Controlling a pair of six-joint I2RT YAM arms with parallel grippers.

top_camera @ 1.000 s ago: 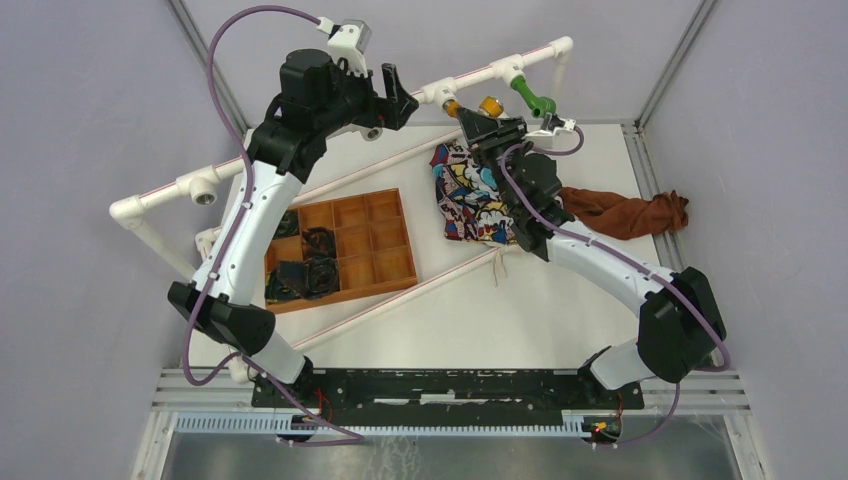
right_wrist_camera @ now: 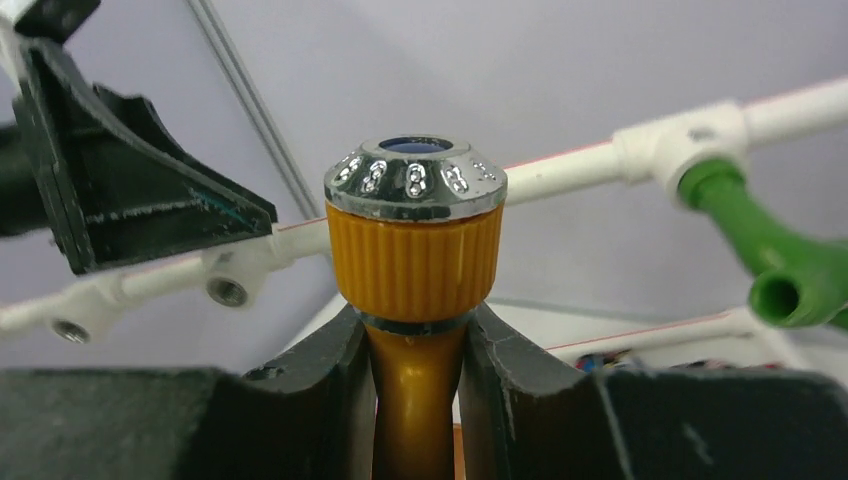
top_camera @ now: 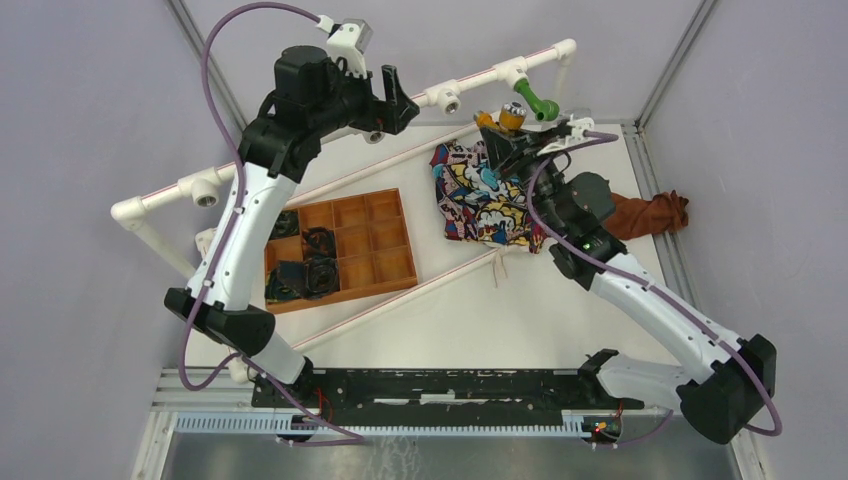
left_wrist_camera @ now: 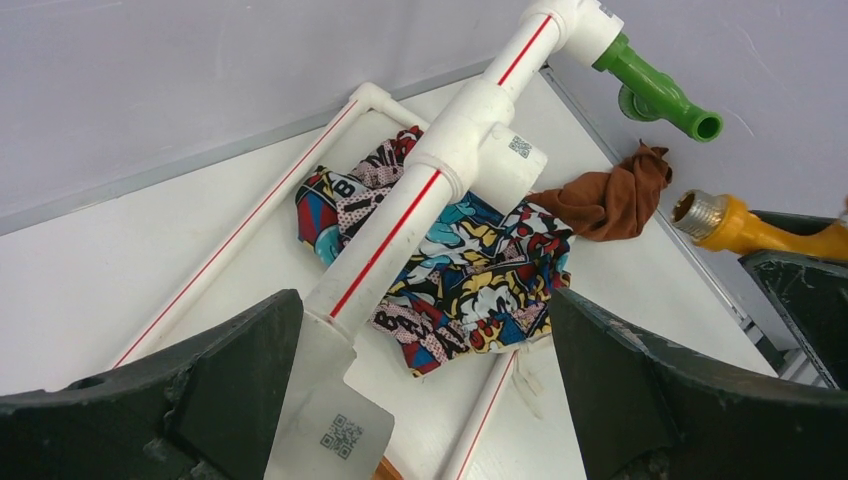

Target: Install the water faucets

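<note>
My right gripper (top_camera: 503, 137) is shut on an orange faucet (right_wrist_camera: 414, 258) with a chrome ring and a threaded end (left_wrist_camera: 699, 213), held out in front of the pipe, apart from it. A green faucet (top_camera: 535, 100) sits on the right tee of the white rail. The tee to its left (top_camera: 447, 99) shows a bare socket, with more open sockets further left. My left gripper (top_camera: 394, 98) hangs open at the rail, its fingers empty; the pipe runs behind them in the left wrist view.
A wooden divided box (top_camera: 388, 262) with dark items lies on the board, beside patterned cloth (top_camera: 470, 200) and brown cloth (top_camera: 648, 215). The white pipes of the rail's base cross the board; its front right is clear.
My right gripper has pulled the orange faucet away from the middle tee, moving right and toward the front. The left arm has moved slightly up and toward the front.
</note>
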